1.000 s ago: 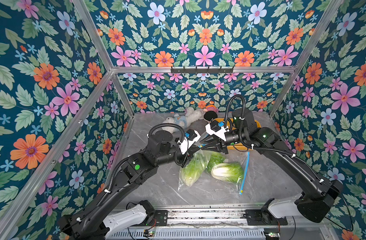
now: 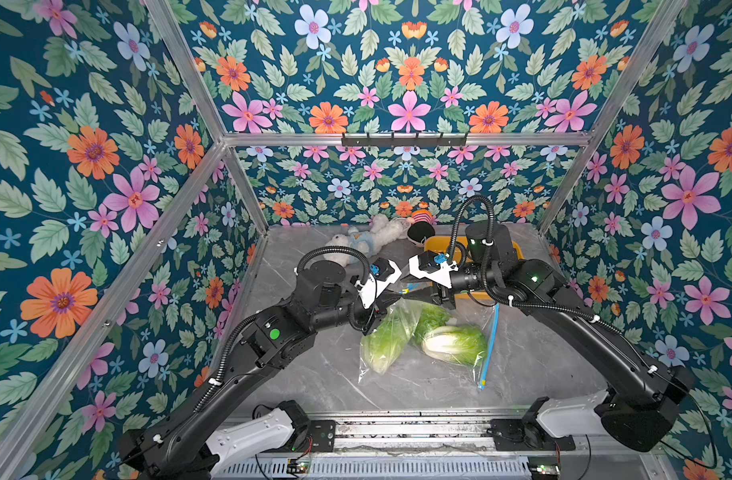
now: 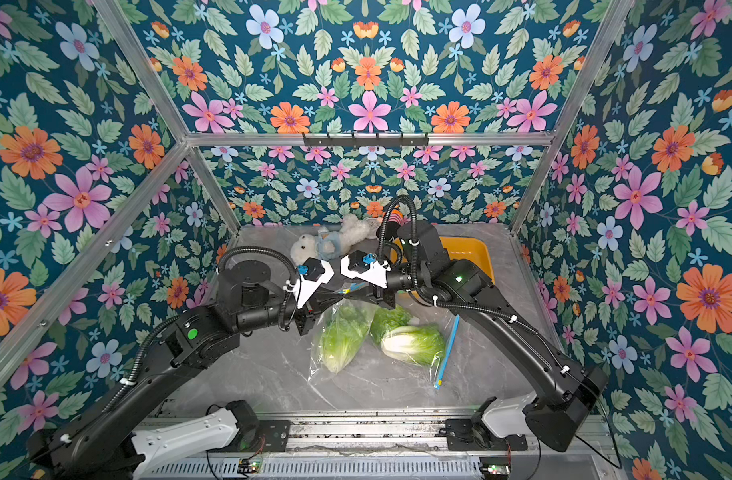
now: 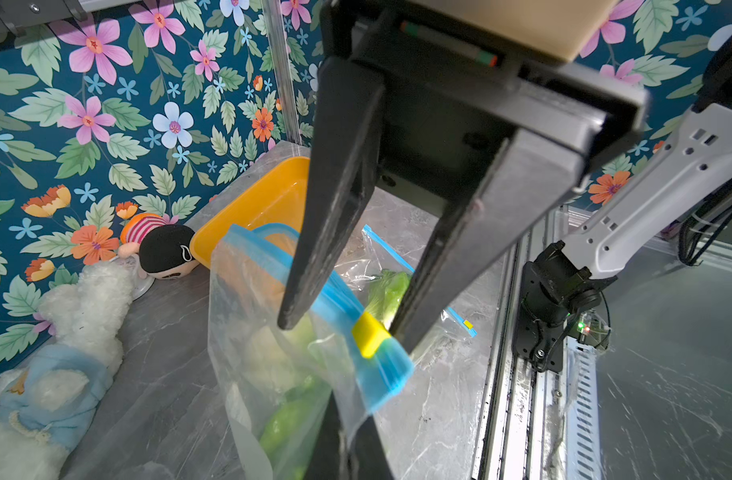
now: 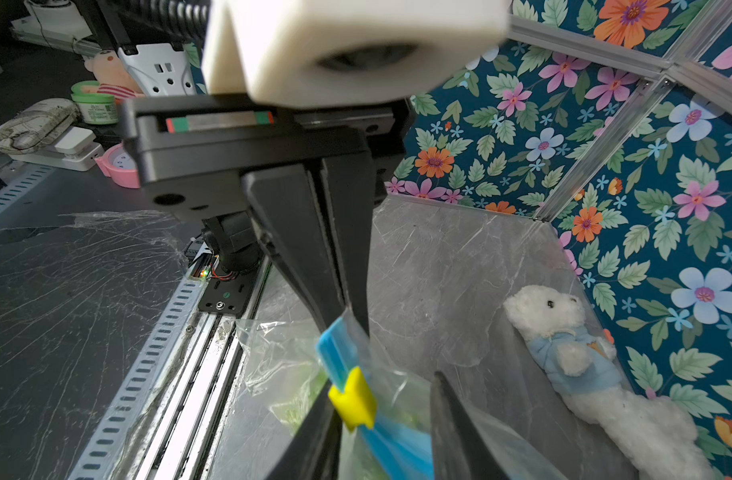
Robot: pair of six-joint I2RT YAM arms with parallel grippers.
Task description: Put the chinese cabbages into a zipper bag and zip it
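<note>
A clear zipper bag [image 2: 387,342] with a cabbage inside hangs upright from my left gripper, which is shut on one end of its blue zip strip [image 5: 405,445]. The yellow slider [image 5: 355,400] sits close to that held end. My right gripper stands part open at the zip, its fingers [image 4: 433,276] on either side of the strip near the slider, apparently not clamped on it. A second bag lies flat on the table with a cabbage [image 2: 455,345] in it; its blue zip strip [image 2: 489,345] faces right.
At the back, behind the right arm, stands a yellow tray [image 3: 471,254]. A white plush toy [image 5: 569,352] and a doll with a black cap [image 4: 167,249] lie along the rear. Table space at front left and right is clear.
My right gripper is still at the zip, its fingers now slightly farther back. The left arm and both bags look almost unmoved.
</note>
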